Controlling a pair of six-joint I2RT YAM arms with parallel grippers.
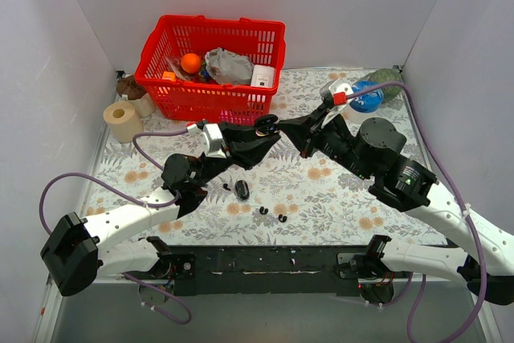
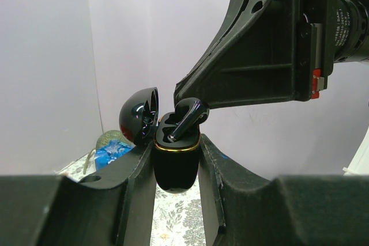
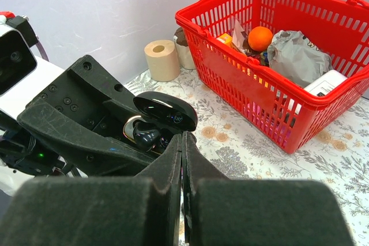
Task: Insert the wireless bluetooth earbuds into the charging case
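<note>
The black charging case [image 2: 176, 171] is held upright with its lid [image 2: 139, 117] open, clamped by my left gripper. A glossy black earbud [image 2: 190, 117] sits at the case mouth, its stem slanting across the opening; how deep it is seated cannot be told. My right gripper is shut, with nothing between its fingers. In the left wrist view its tip is right at the top of the earbud, seemingly touching. From the right wrist view, the earbud [image 3: 146, 136] shows outside those fingers, beside the lid [image 3: 167, 111].
Several small black pieces [image 1: 282, 218] and a black oval object [image 1: 242, 190] lie on the patterned cloth [image 1: 321, 214]. A red basket [image 1: 201, 104] of goods stands behind the grippers. A paper roll [image 1: 123, 121] is at back left, a blue item [image 1: 367, 102] at back right.
</note>
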